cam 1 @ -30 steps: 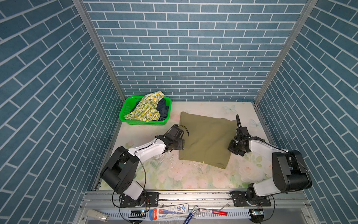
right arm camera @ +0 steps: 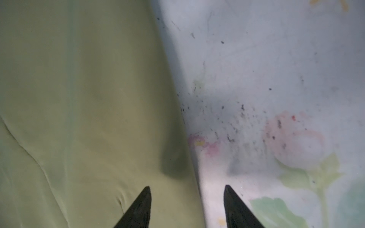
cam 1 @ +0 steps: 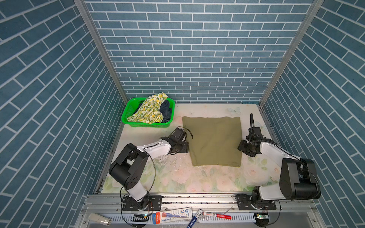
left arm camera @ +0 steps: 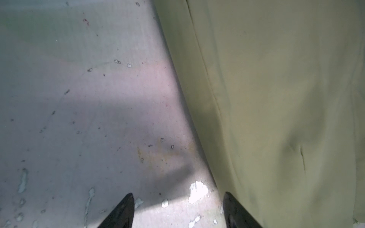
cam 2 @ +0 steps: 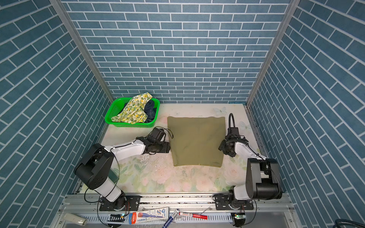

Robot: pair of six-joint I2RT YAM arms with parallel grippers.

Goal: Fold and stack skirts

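Note:
An olive skirt lies spread on the table as a fairly flat, nearly square panel, its near edge slightly narrower than its far one. At its left edge is my left gripper, open; the left wrist view shows bare table between its fingers, with the cloth by the right finger. My right gripper stands open at the opposite edge. In the right wrist view the skirt's edge runs between those fingers, uncaught. Small creases show in the cloth near both sides.
A green basket stands at the back left with a yellow lemon-print garment and dark blue cloth in it. Table in front of the skirt is clear. Pens and a package lie on the front rail, off the table.
The olive skirt has turned and its right side has shifted rightward, so it now lies straighter. My right gripper has moved right, while the left has shifted only slightly.

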